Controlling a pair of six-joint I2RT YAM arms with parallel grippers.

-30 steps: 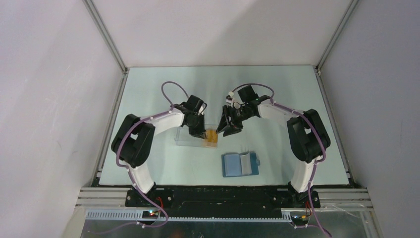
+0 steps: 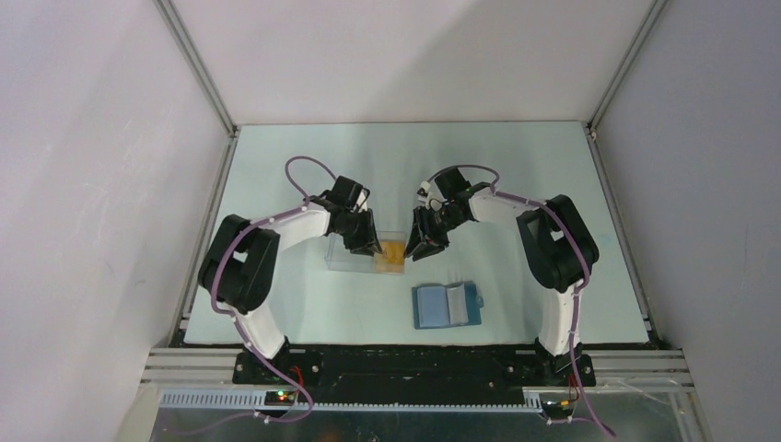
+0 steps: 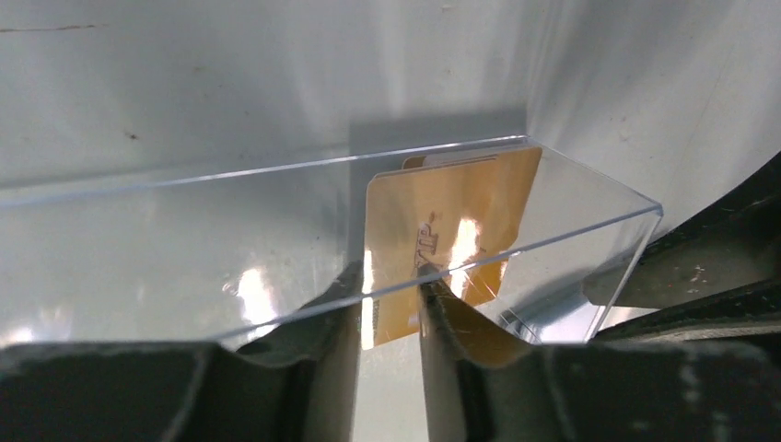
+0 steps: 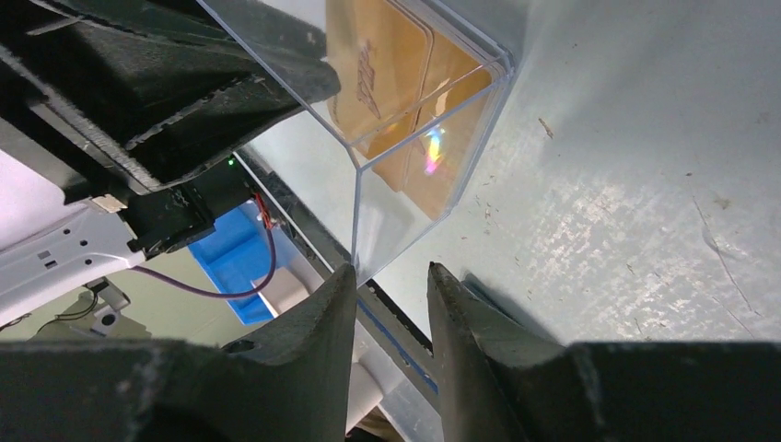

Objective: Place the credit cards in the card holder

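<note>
A clear plastic box (image 2: 350,261) lies mid-table; gold cards (image 2: 390,258) lean inside its right end, also visible in the right wrist view (image 4: 378,64). My left gripper (image 2: 368,247) is over the box beside the cards, fingers part open with a narrow gap. My right gripper (image 2: 414,247) is at the box's right end, part open, with nothing seen held. A blue card holder (image 2: 433,306) lies below the right gripper on the table.
The back and sides of the white table (image 2: 285,147) are clear. Both arms come close together around the box. The table's front edge borders a dark rail.
Both arms have shifted slightly; the left gripper moved a little left, and the right gripper came slightly down. The box and holder look unmoved.
</note>
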